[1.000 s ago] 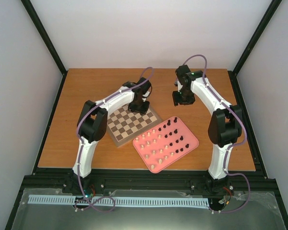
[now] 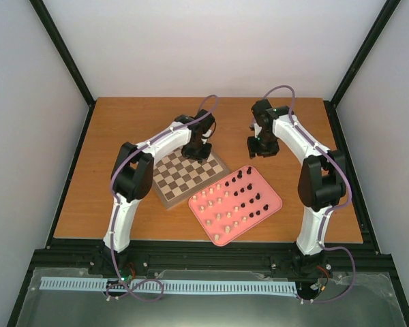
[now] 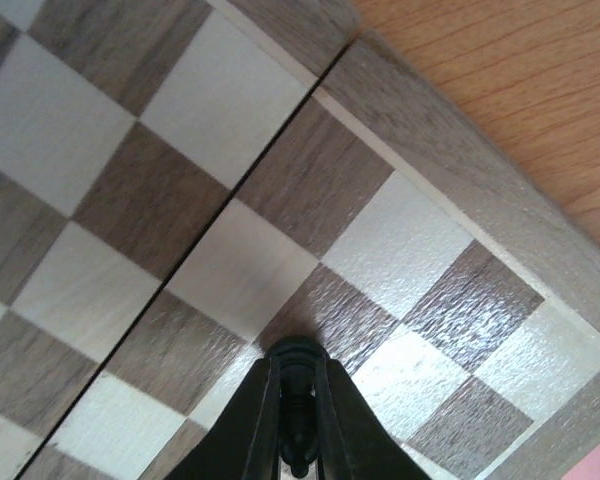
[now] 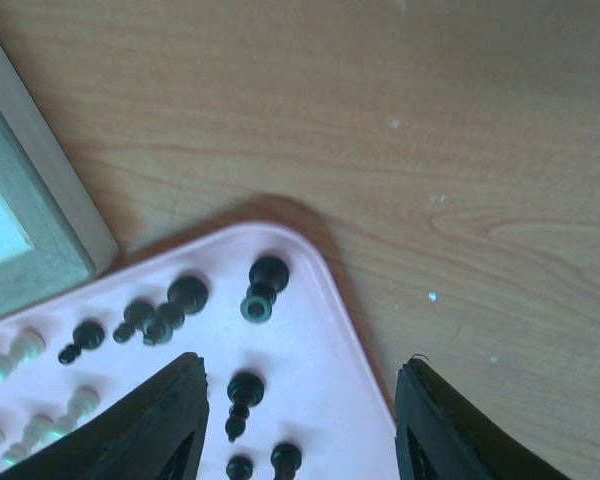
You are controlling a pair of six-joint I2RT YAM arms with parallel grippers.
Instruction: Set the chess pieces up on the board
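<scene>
A black chess piece (image 3: 298,352) is pinched between the fingers of my left gripper, which is shut on it low over the chessboard (image 3: 250,260). Its base overlaps a dark square in the left wrist view; whether it touches the board I cannot tell. Wide open and empty, my right gripper hovers by the far corner of the pink tray (image 4: 330,320). On that tray stand several black pieces, among them one at the corner (image 4: 267,280), and several white pieces, such as one (image 4: 22,350) near the tray's left side.
The board's wooden frame (image 3: 480,165) stands raised around its squares. In the top view the tray (image 2: 278,198) lies right against the board's front right side. Bare table (image 2: 150,114) is free behind the board and right of the tray.
My right gripper has shifted toward the tray, and more of its pieces show.
</scene>
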